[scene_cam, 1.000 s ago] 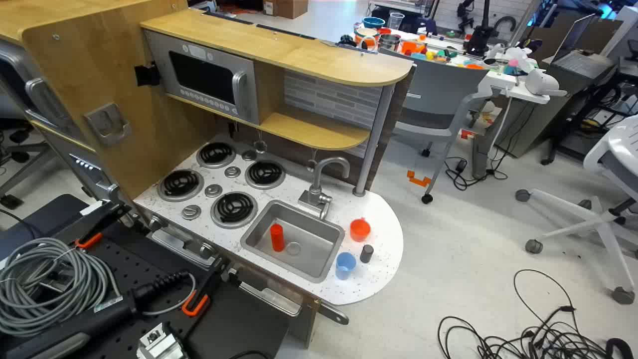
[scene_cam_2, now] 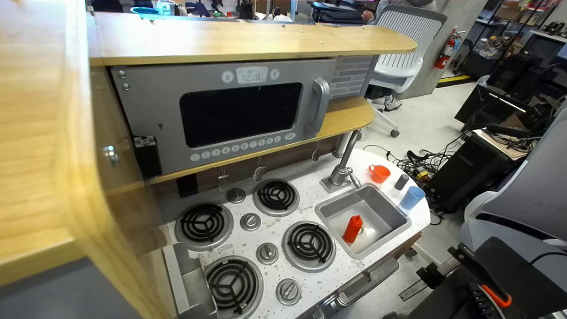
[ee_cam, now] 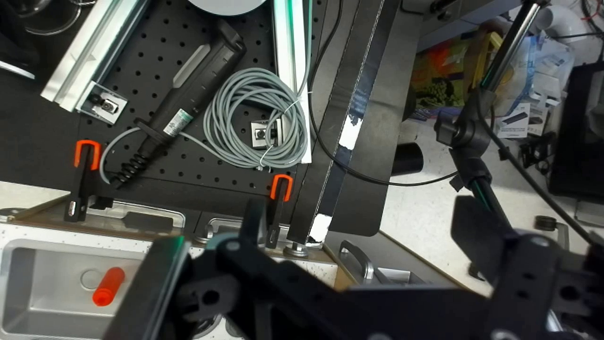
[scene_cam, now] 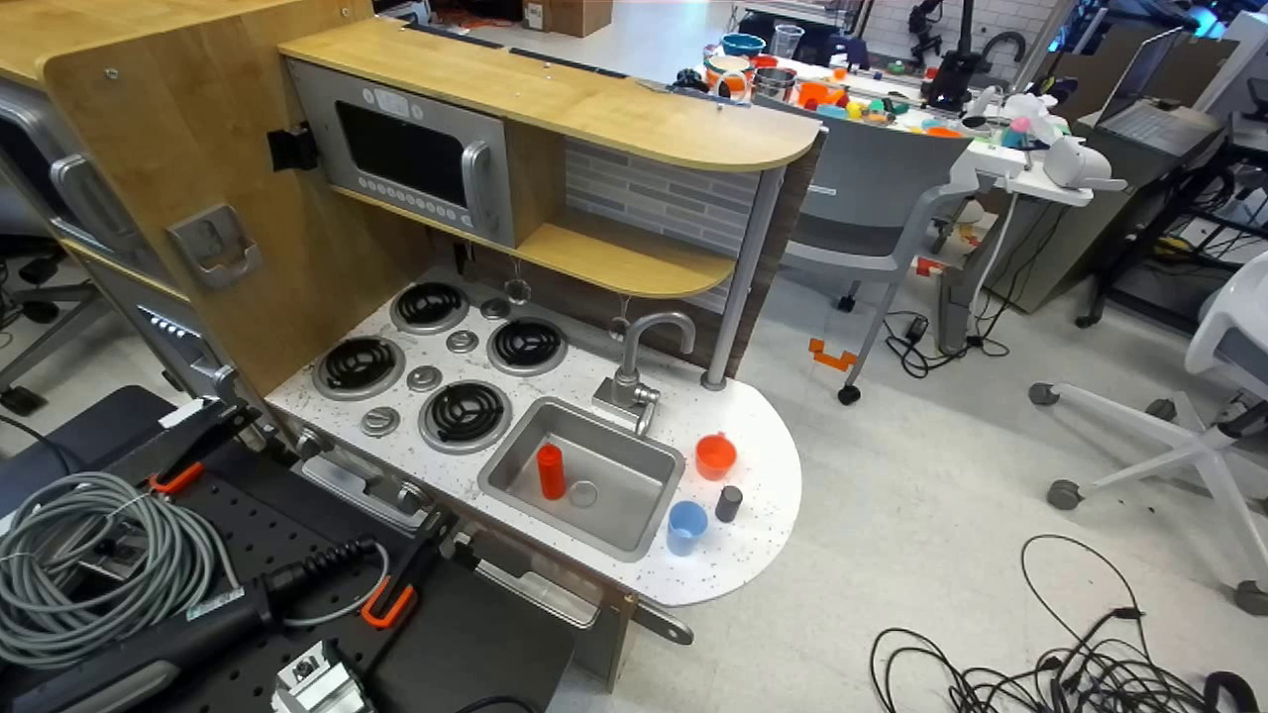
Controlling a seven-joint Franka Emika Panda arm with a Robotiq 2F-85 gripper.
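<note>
My gripper shows only in the wrist view, its two dark fingers standing wide apart with nothing between them. A red bottle (scene_cam: 552, 471) is in the grey sink (scene_cam: 642, 523), towards the stove side; the wrist view has the same red bottle (ee_cam: 108, 286) at lower left, clear of my fingers. On the white counter right of the sink are an orange-red cup (scene_cam: 715, 456), a small dark grey cylinder (scene_cam: 728, 504) and a blue cup (scene_cam: 686, 529). Neither exterior view contains the gripper.
Black burners (scene_cam: 465, 411) and knobs fill the counter's left part. A faucet (scene_cam_2: 340, 174) rises behind the sink, under a shelf with a microwave (scene_cam_2: 228, 114). A coiled grey cable (ee_cam: 255, 119) and orange-tipped clamps (ee_cam: 281, 187) occupy the black pegboard table.
The white chair at the right edge of exterior view 1 has shifted slightly. The sink, cups and bottle stay where they were.
</note>
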